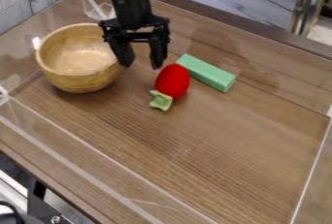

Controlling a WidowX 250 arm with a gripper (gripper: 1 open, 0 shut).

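My black gripper (136,46) hangs over the top centre of the table, open, just right of a wooden bowl (81,80). A red object (174,80) with a pale green piece (161,101) at its lower left lies below and right of the gripper, apart from it. A green block (207,72) lies diagonally to the right of the red object.
The wooden table (220,170) is clear across the front and right. A grey wall stands at the top left, and a wooden ledge shows at the top right corner.
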